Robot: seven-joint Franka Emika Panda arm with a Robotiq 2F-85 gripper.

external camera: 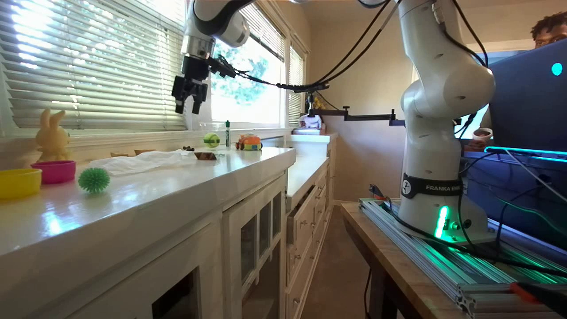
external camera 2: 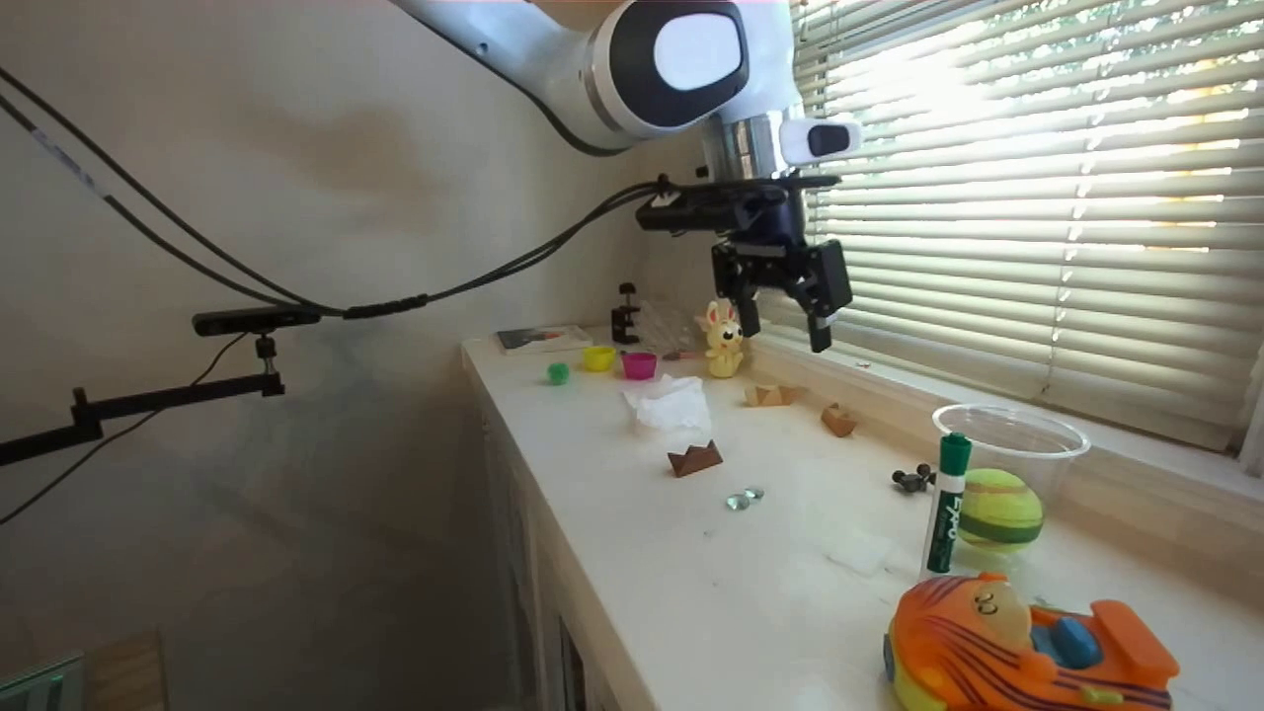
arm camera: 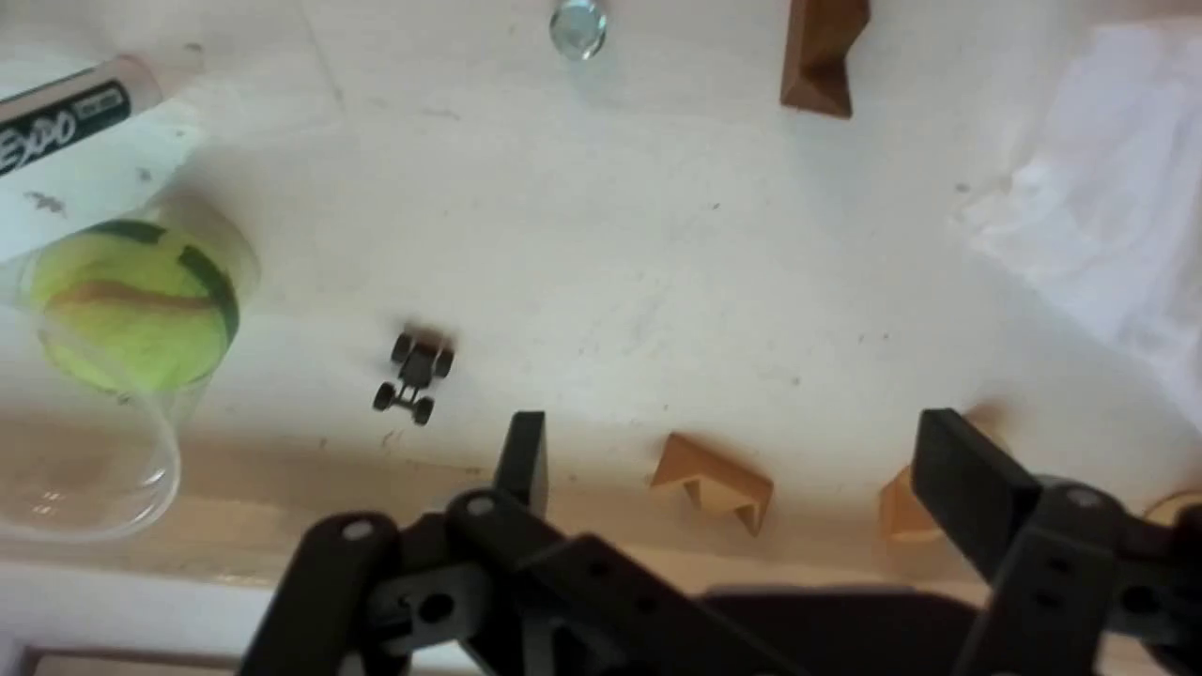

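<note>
My gripper (external camera: 188, 109) hangs open, well above the white counter, with nothing between its fingers. From the other side the gripper (external camera 2: 784, 333) shows the same wide gap, near the window blinds. A dark brown, pointed piece (external camera 2: 694, 460) rests on the counter below; in the wrist view this brown piece (arm camera: 820, 62) is at the top, away from the fingers. Two lighter brown pieces lie by the window sill: one folded piece (arm camera: 715, 483) appears between the fingertips in the wrist view, far beneath them, and another piece (arm camera: 904, 509) is partly hidden by the right finger.
A clear cup (external camera 2: 1013, 429) with a green ball, an upright marker (external camera 2: 944, 510) and an orange toy car (external camera 2: 1007, 652) crowd one end. White cloth (external camera 2: 670, 405), two bowls, a spiky ball (external camera: 94, 180) and a rabbit (external camera 2: 724, 340) occupy the other. Glass beads (external camera 2: 738, 502) lie mid-counter.
</note>
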